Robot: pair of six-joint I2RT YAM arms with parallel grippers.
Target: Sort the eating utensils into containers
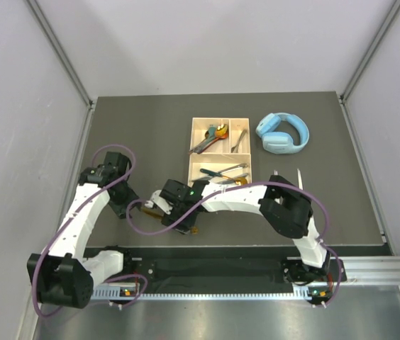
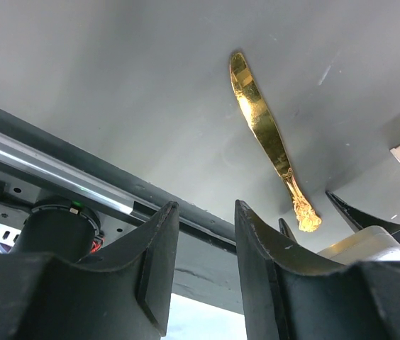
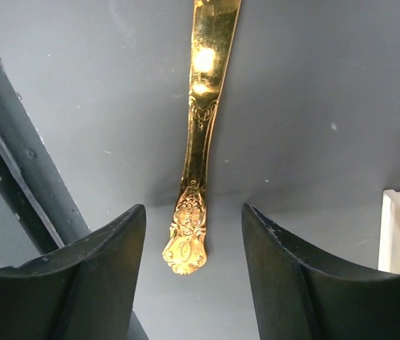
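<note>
A gold knife [image 2: 257, 117] lies alone on the grey table near its front edge, mostly under my right arm in the top view. My right gripper hangs open over the ornate handle [image 3: 189, 241], one finger either side of it. My left gripper is open at the left of the table, with nothing between its fingers. The beige divided container [image 1: 218, 160] behind the right gripper holds several spoons and other utensils in its compartments.
Blue headphones [image 1: 283, 142] lie at the back right. The table's back left is clear. The container's corner [image 3: 398, 230] is close beside my right gripper.
</note>
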